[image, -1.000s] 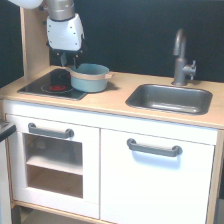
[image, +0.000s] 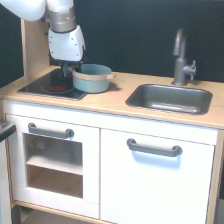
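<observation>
A blue-grey pot [image: 92, 80] stands on the wooden counter, overlapping the right edge of the black hob [image: 50, 87]. Its pale right handle [image: 113, 75] sticks out towards the sink. From above, my white gripper [image: 70, 69] reaches down at the pot's left side, its dark fingers close to the rim. Whether they grip the left handle or stand open beside it is too small to tell. That handle is mostly hidden behind the fingers.
To the right are a metal sink [image: 135, 97] and a dark faucet [image: 181, 57]. Bare counter [image: 122, 88] separates pot and sink. Below, the white oven door [image: 88, 160] and cabinet door [image: 150, 185] are closed. A wooden side panel [image: 35, 45] rises at the left.
My gripper has come lower at the pot's left side. The pot sits slightly further right. The red burner mark, visible before, is still visible, and the oven's inside looks the same.
</observation>
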